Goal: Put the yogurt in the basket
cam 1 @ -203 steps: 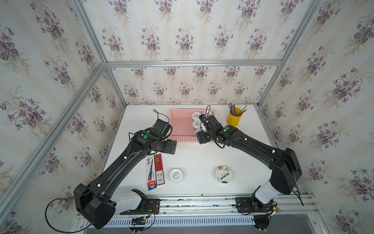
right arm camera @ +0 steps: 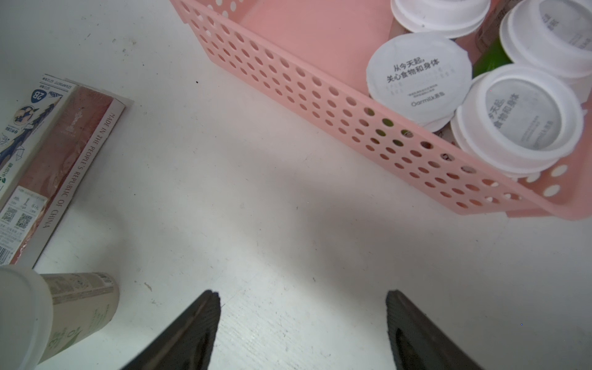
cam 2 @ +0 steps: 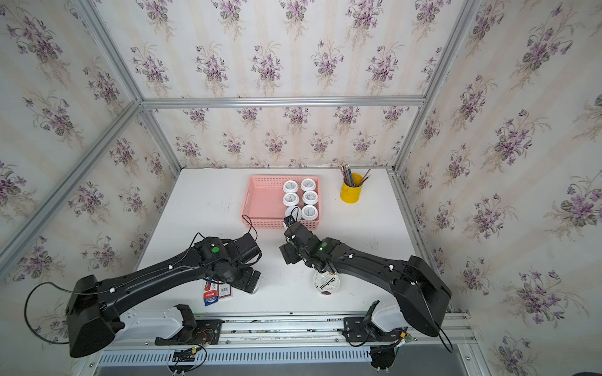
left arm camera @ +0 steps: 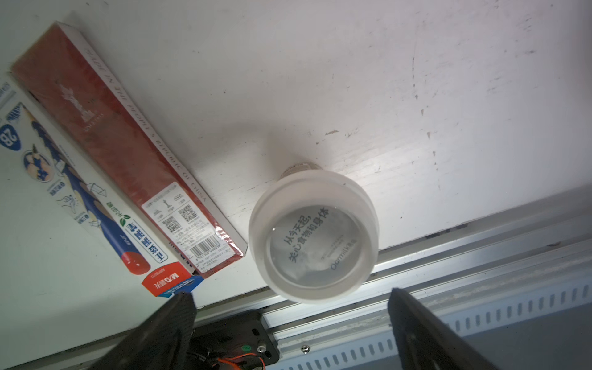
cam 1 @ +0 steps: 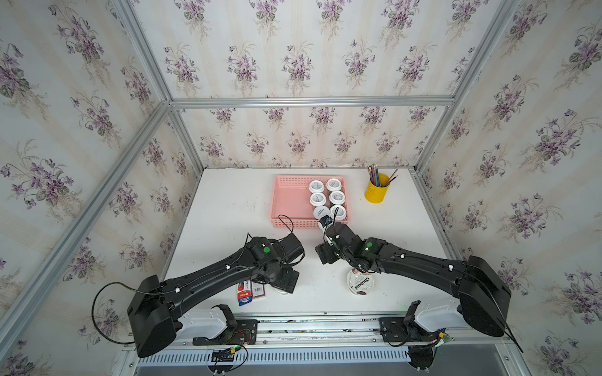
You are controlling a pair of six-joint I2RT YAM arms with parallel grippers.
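My left gripper is open over a white-lidded yogurt cup (left arm camera: pixel 313 246), which stands upright between its fingers' line of sight; it is mostly hidden by the arm in the top views. My right gripper stands open above bare table in front of the pink basket (right arm camera: pixel 289 74). The basket holds several white-lidded cups (right arm camera: pixel 419 77) in its right part, its left part empty. The same yogurt cup (right arm camera: pixel 74 308) shows at the lower left of the right wrist view.
Two pencil boxes (left arm camera: pixel 111 141) lie left of the cup. A round Chobani tub (cam 1: pixel 360 282) is at the front right. A yellow pencil holder (cam 1: pixel 375 191) stands at the back right. The table left of the basket is clear.
Both arms have moved down toward the front from about a second ago, my left one arriving over the cup, my right one leaving the basket. The basket is unchanged.
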